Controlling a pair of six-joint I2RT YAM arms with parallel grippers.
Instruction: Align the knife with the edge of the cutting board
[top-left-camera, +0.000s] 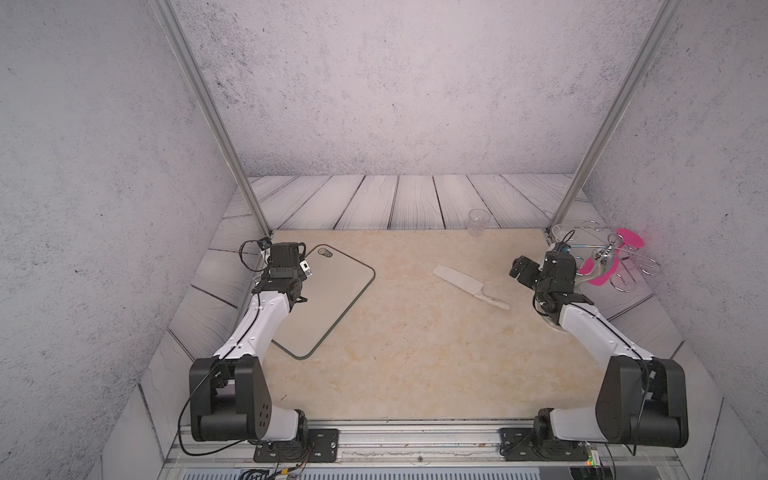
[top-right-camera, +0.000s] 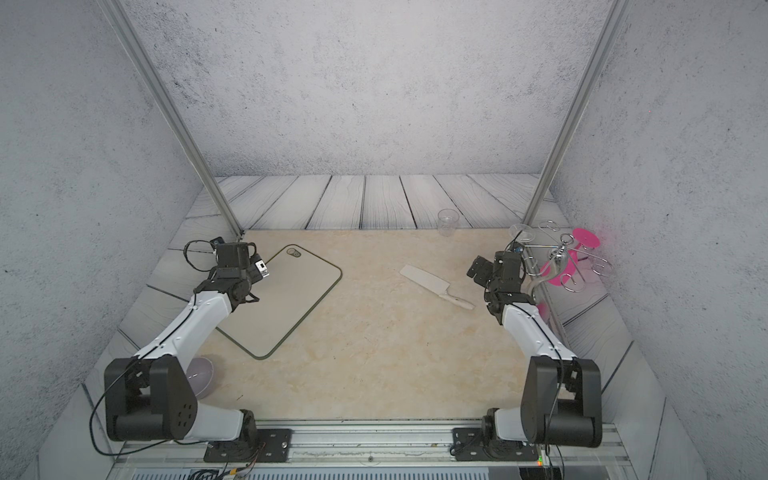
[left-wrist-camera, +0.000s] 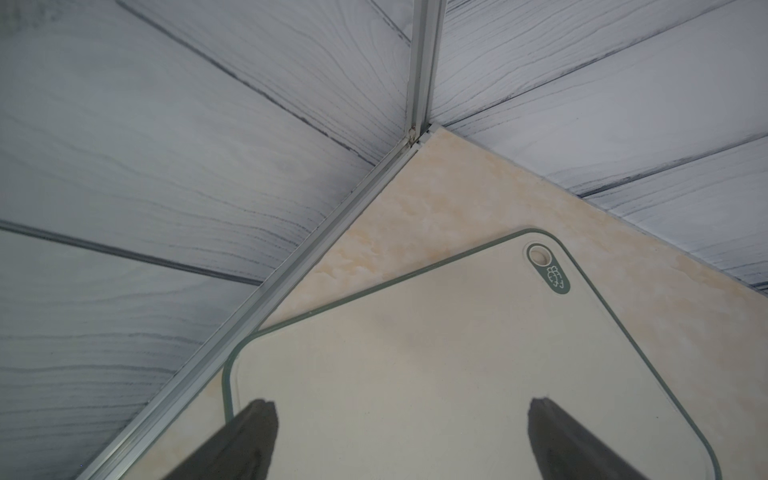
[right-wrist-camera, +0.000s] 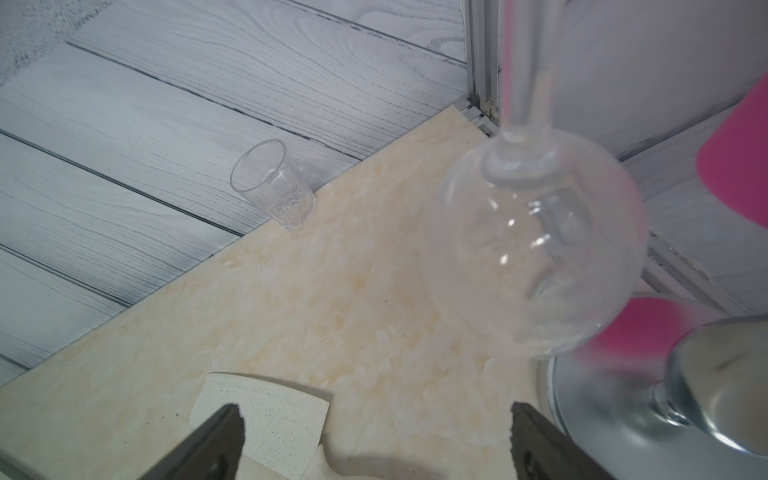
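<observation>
The cutting board (top-left-camera: 332, 296), pale with a green-grey rim, lies slanted on the left of the table. Well to its right, on the bare tabletop, rests the knife (top-left-camera: 460, 280), its blade toward the board and its handle (top-left-camera: 494, 302) toward my right arm; a clear gap separates knife and board. My left gripper is open over the board, its two dark fingers wide apart with only board surface between them. Open and empty too is my right gripper, above and to the right of the knife; part of the blade (right-wrist-camera: 268, 416) shows low in the right wrist view.
A metal rack (top-left-camera: 612, 256) holding glasses and pink items crowds the right edge, close to my right gripper. At the back edge stands a clear cup (top-left-camera: 477, 221). A bowl (top-right-camera: 200, 376) sits near the left arm's base. The table's middle and front are free.
</observation>
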